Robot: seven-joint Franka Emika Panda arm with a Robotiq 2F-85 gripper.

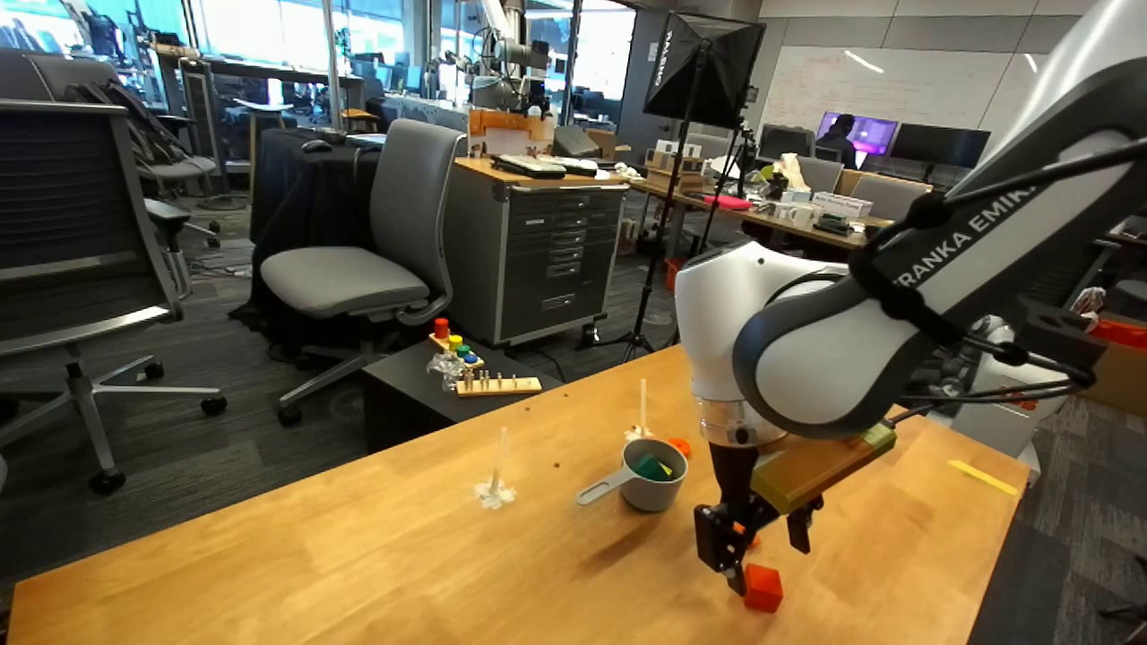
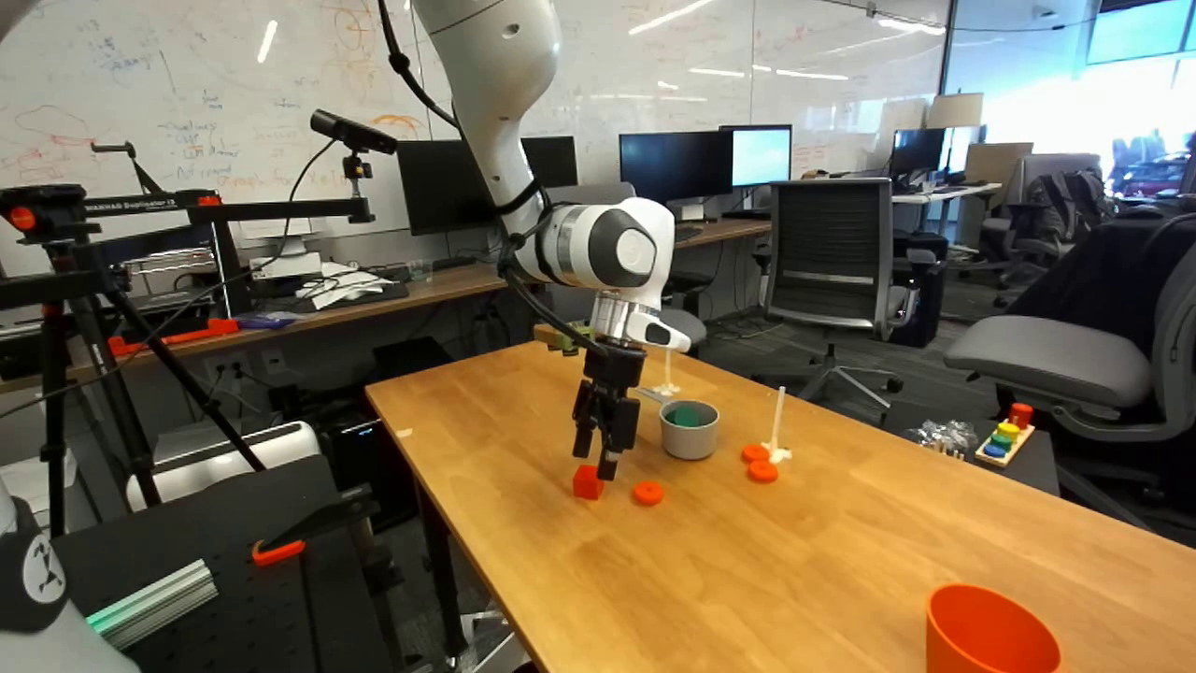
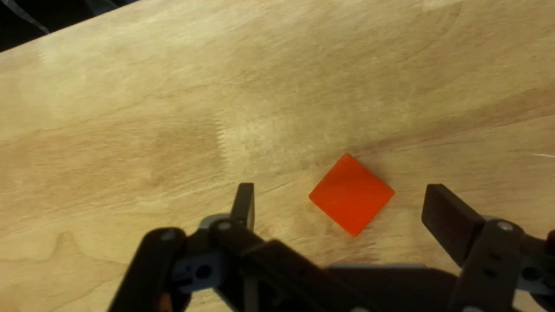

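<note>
A red cube (image 3: 352, 195) rests on the wooden table, its square top turned like a diamond between my spread fingers in the wrist view. My gripper is open, and bare table shows between the cube and each fingertip. In exterior view 1 the gripper (image 1: 769, 559) hovers low, just above and behind the cube (image 1: 763, 589). From the opposite side, the gripper (image 2: 594, 461) hangs over the cube (image 2: 588, 482). A grey cup with a handle (image 1: 651, 489) stands close by with green pieces (image 1: 651, 467) inside.
An orange disc (image 2: 647, 493) lies beside the cube. Two more orange discs (image 2: 762, 472) lie near an upright white peg (image 2: 776, 424). Another peg (image 1: 497, 462) stands farther left in exterior view 1. An orange cup (image 2: 989, 632) stands at the table's far end from the gripper.
</note>
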